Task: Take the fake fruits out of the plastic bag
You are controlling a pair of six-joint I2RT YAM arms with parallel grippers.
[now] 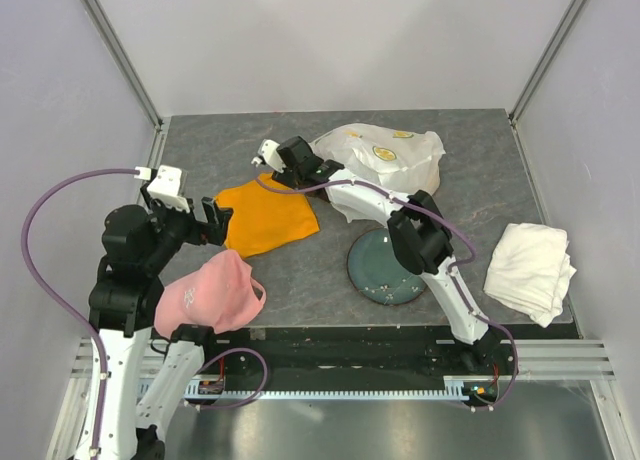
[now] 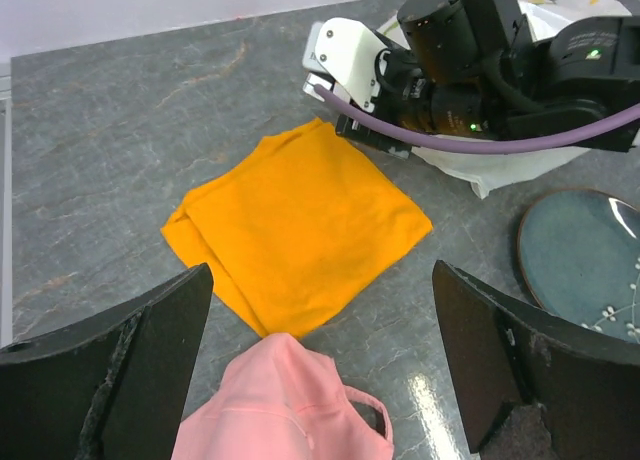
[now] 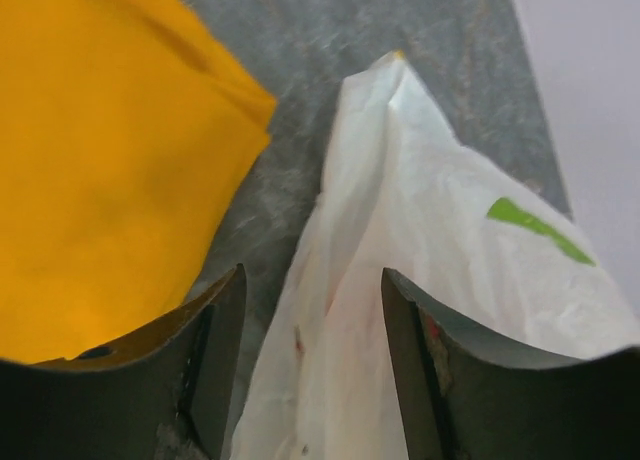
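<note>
The white plastic bag (image 1: 395,160) lies at the back right, crumpled; no fruit is distinguishable inside it. My right gripper (image 1: 292,180) hovers at the bag's left end, beside the orange cloth (image 1: 265,215). In the right wrist view its fingers stand apart on either side of a fold of bag (image 3: 330,260); whether they touch it is not clear. My left gripper (image 1: 212,218) is open with nothing between its fingers, left of the orange cloth, over the area near the pink cap (image 1: 205,295).
A dark teal plate (image 1: 386,268) sits at front centre right. A folded white cloth (image 1: 528,270) lies at the far right. Bare grey table (image 1: 220,140) shows at the back left.
</note>
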